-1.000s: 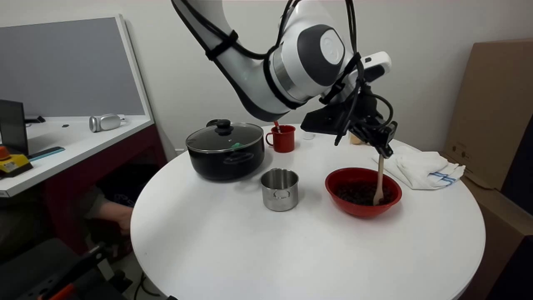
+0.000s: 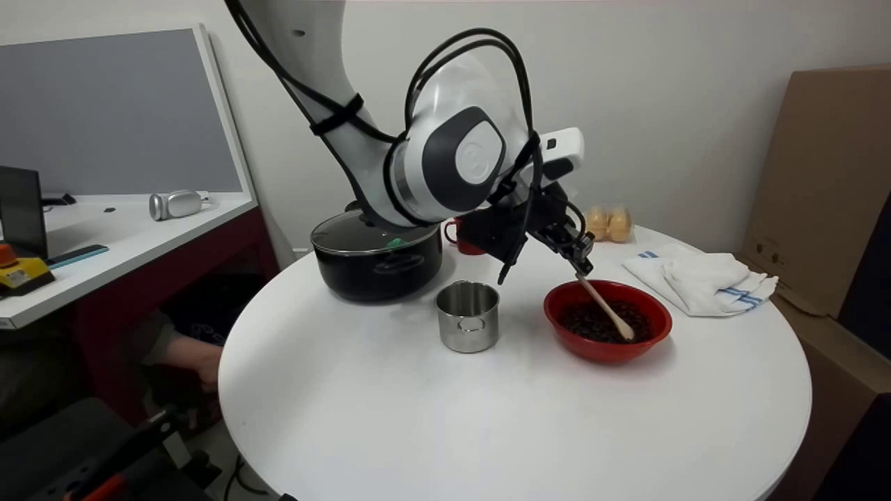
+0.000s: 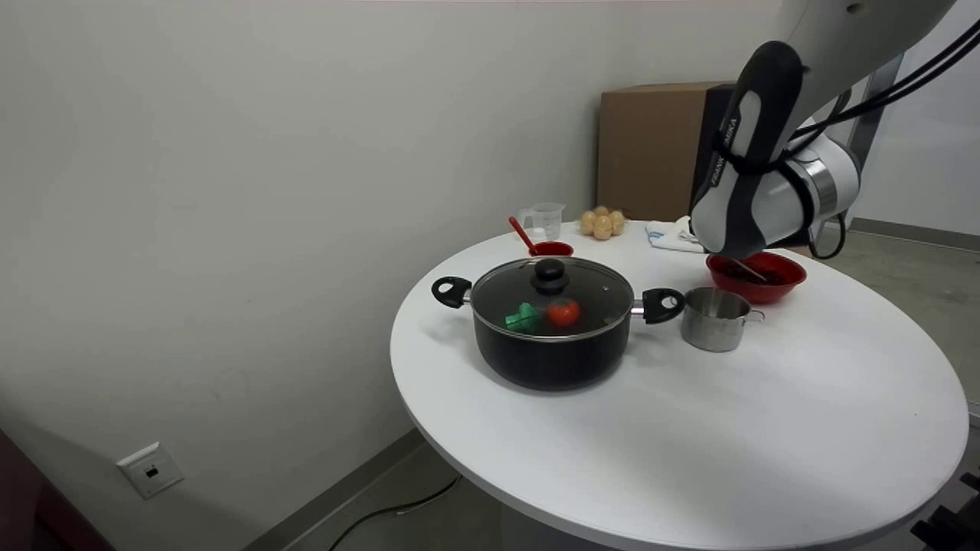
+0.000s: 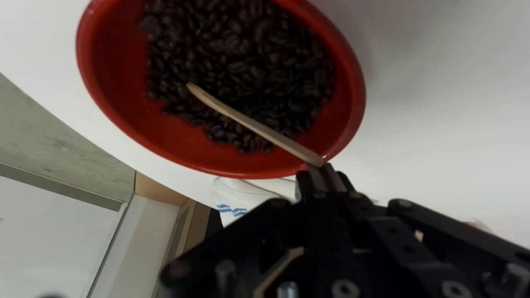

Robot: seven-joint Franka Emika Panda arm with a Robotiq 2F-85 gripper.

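Observation:
My gripper [image 2: 582,268] is shut on the handle of a light wooden spoon [image 2: 608,309], above the back rim of the red bowl [image 2: 570,337]. The spoon slants down to the right, its lower end among dark coffee beans [image 4: 238,59] inside the bowl. In the wrist view the fingers [image 4: 316,181] close round the handle near the bowl's edge, and the spoon [image 4: 253,125] lies across the beans. From the second exterior view the arm hides my gripper, though the spoon's stick shows in the bowl [image 3: 773,292].
A steel cup [image 2: 468,321] stands left of the bowl. Farther left is a black lidded pot [image 2: 367,271], with a red mug [image 2: 469,242] partly behind the arm. A white towel [image 2: 710,284] lies right of the bowl. The table's front [image 2: 518,426] is clear.
My gripper has moved left and slightly lower, still holding the spoon. The spoon has gone from nearly upright to a steep slant, its tip still in the bowl. The bowl has not moved.

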